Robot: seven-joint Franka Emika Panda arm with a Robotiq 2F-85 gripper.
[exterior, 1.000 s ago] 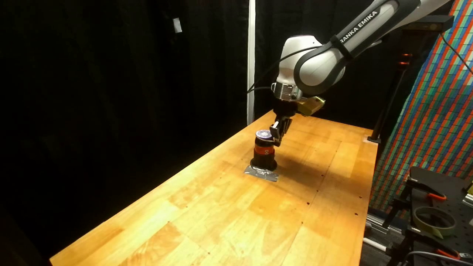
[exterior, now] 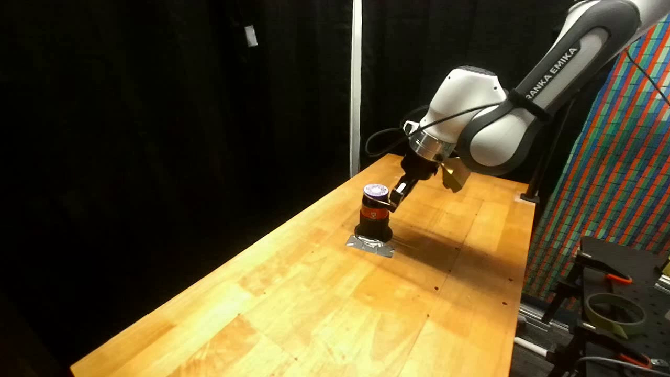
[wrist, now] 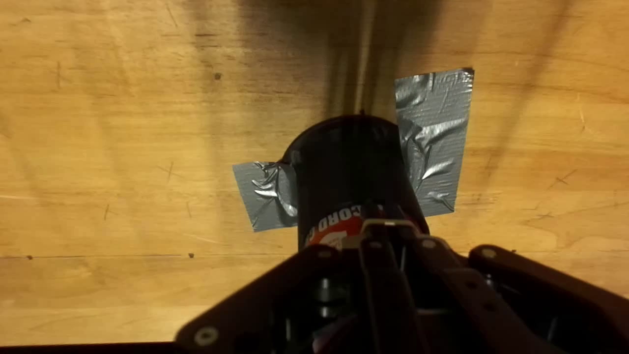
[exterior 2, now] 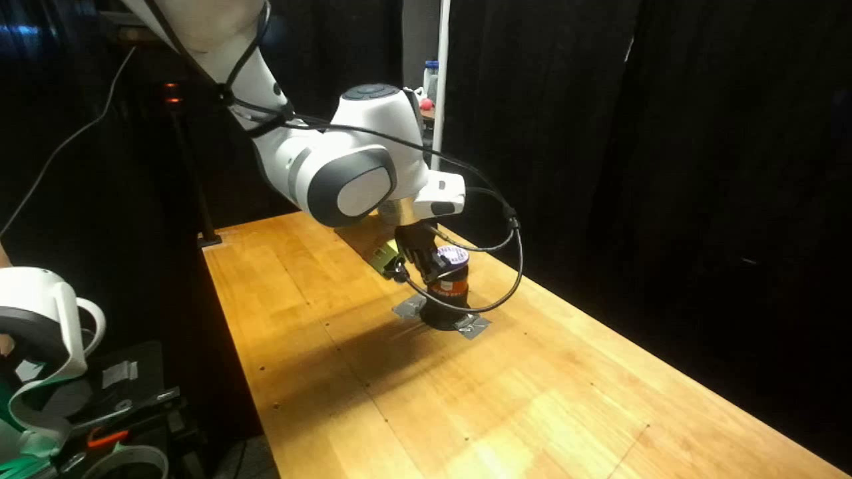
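A dark jar [exterior: 375,213] with an orange-red label and a pale purple-white top [exterior: 376,190] stands upright in a black base [exterior: 373,232] on the table. Grey tape [wrist: 437,135] lies on both sides of that base. Round the jar's upper part runs a thin pale band [exterior: 377,201], which reaches to my gripper [exterior: 393,204] at the jar's side. The gripper seems shut on this band; its fingers stand close together in the wrist view, tilted over the jar. Most of the contact and the jar's top are hidden there.
The wooden table [exterior: 301,301] is otherwise bare around the jar. A black cable [exterior 2: 519,263] loops from the arm past the jar. Beyond the table's edge, a dark cart [exterior: 618,276] holds a tape roll [exterior: 614,311] and clamps.
The arm's wrist and forearm have swung lower and to the right in exterior view 1, tilting the gripper more. The fingertips remain beside the jar top. The jar's base stays in place.
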